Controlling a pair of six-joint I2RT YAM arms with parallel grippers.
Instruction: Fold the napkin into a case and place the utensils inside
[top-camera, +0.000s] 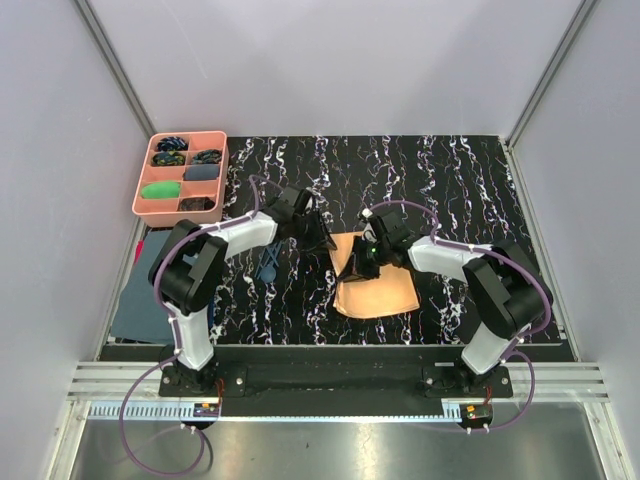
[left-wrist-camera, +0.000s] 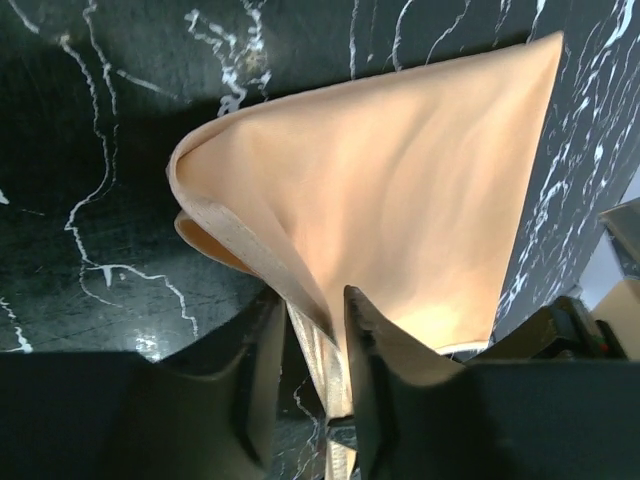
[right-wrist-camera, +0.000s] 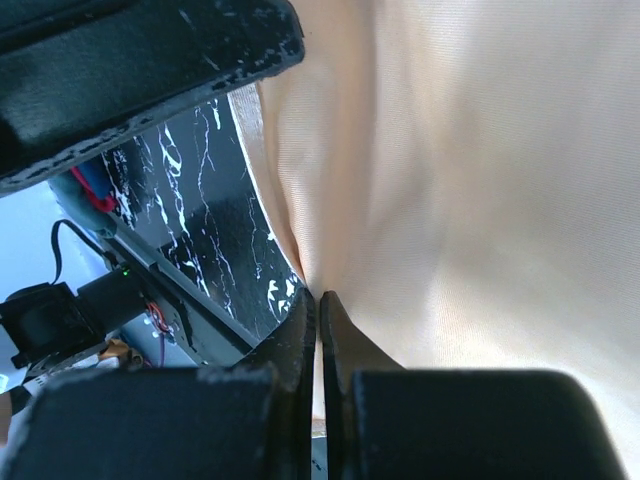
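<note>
The peach napkin (top-camera: 380, 296) lies on the black marble-patterned table with a folded strip along its left edge, curled up at one corner (left-wrist-camera: 225, 190). My left gripper (top-camera: 324, 238) is at that edge, fingers part open around the folded edge (left-wrist-camera: 310, 330). My right gripper is shut, its tips pressing at the fold farther along the same edge, in the middle of the left side. The blue utensils (top-camera: 268, 262) lie left of the napkin, partly under the left arm.
A pink compartment tray (top-camera: 146, 208) with rolled cloths stands at the back left. A grey-blue mat (top-camera: 140, 310) lies at the left edge. The back and right of the table are otherwise clear.
</note>
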